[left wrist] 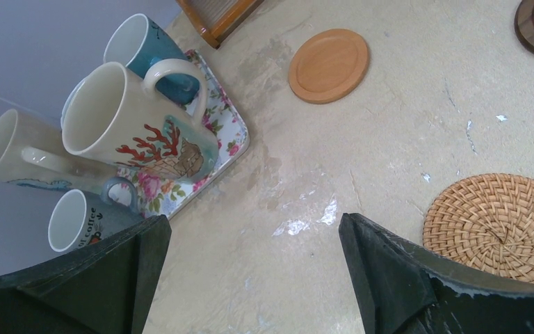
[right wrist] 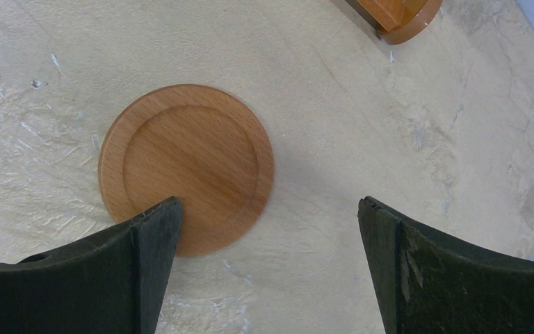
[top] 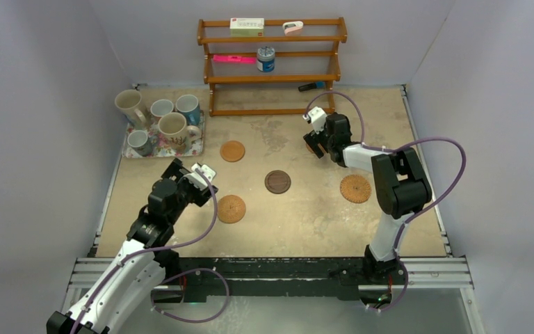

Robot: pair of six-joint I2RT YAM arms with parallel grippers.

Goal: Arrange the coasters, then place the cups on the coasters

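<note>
Several cups stand on a floral tray [top: 199, 145] at the back left. In the left wrist view I see a large cream mug [left wrist: 101, 115] with a coral design, a blue cup [left wrist: 163, 59] behind it and a small grey cup [left wrist: 87, 221] in front. Coasters lie spread over the table: light wooden [top: 232, 151], dark wooden [top: 277, 181] and woven ones [top: 231, 209]. Nothing is between the fingers of my open left gripper, in front of the tray. My right gripper, also open and empty, is over a wooden coaster [right wrist: 191, 163], partly covering it.
A wooden rack [top: 271, 78] along the back wall holds a box [top: 247, 28], a blue jar [top: 265, 60] and a pink item [top: 234, 59]. A dark tool [top: 311, 86] lies by its lowest shelf. Bare table shows between the coasters.
</note>
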